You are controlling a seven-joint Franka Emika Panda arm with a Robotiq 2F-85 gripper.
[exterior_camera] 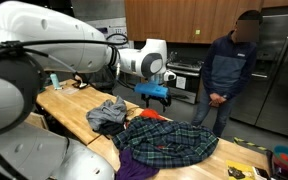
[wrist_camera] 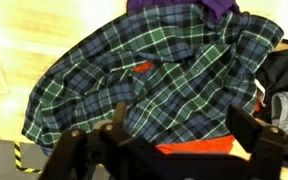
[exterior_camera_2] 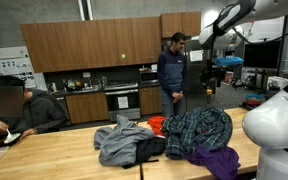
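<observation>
A dark green and navy plaid shirt [wrist_camera: 179, 85] lies spread on the wooden table, rumpled, with a purple cloth [wrist_camera: 184, 8] along its edge. In exterior view 1 my gripper [exterior_camera: 156, 92] hangs above the far part of the table, clear of the clothes below. The wrist view looks down at the plaid shirt, and there my gripper stands open with nothing between its fingers. Red cloth [wrist_camera: 197, 146] shows at the shirt's edge. Exterior view 2 has the plaid shirt [exterior_camera_2: 202, 130] beside the purple cloth [exterior_camera_2: 216, 161].
A grey garment [exterior_camera_2: 122, 140] and a black cloth [exterior_camera_2: 151, 148] lie beside the shirt. A person [exterior_camera: 227, 75] stands behind the table; another person [exterior_camera_2: 24, 110] sits at the left. Bare tabletop [exterior_camera_2: 59, 155] stretches leftward in exterior view 2.
</observation>
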